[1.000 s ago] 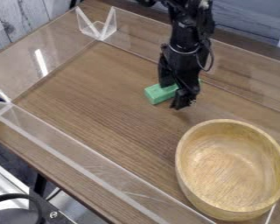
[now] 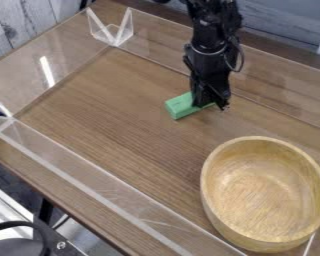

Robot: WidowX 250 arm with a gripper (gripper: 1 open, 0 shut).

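A small green block [image 2: 180,107] lies on the wooden table in the upper middle of the camera view. The black robot gripper [image 2: 200,94] comes down from the top and sits right at the block's right end, low over the table, covering part of it. Whether its fingers are open or shut cannot be made out.
A large pale round bowl [image 2: 262,190] stands at the lower right. A clear plastic corner piece [image 2: 112,27] is at the back left, and clear strips run along the left edge. Black cables lie at the bottom left corner. The middle and left of the table are clear.
The gripper has shifted slightly up and back from its place a second ago, and the block appears not to have moved.
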